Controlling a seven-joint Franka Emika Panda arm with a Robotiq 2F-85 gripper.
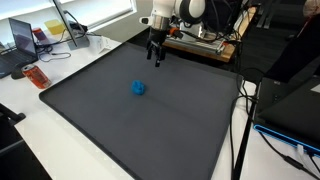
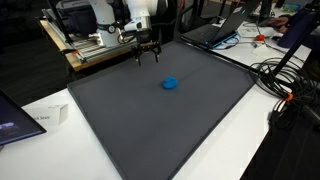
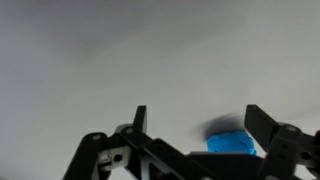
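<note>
A small bright blue object lies on the dark grey mat, toward its back in exterior view 1. The same blue object shows in exterior view 2. My gripper hangs over the far part of the mat, apart from the object. In the wrist view the gripper is open, with nothing between its fingers. The blue object appears low and right there, beside the right finger and partly covered by the gripper body.
A red-orange can stands left of the mat, near a laptop. A wooden-edged shelf or box is behind the mat. Black cables lie right in exterior view 2. Most of the mat is clear.
</note>
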